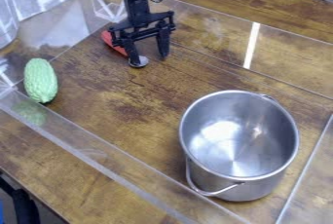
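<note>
My dark gripper (pixel 143 35) is at the top centre, low over the wooden table (pixel 130 130). A red object with a pale, rounded end (pixel 116 46) lies at and partly under it, just left of centre; whether the fingers hold it I cannot tell. A pale green corn cob or cabbage-like item (pixel 41 80) lies at the left. A large steel pot (pixel 237 140) stands at the lower right.
The middle of the table and its upper right are clear, apart from a white strip (pixel 254 41) on the surface. A pale, shiny area borders the table at the upper left.
</note>
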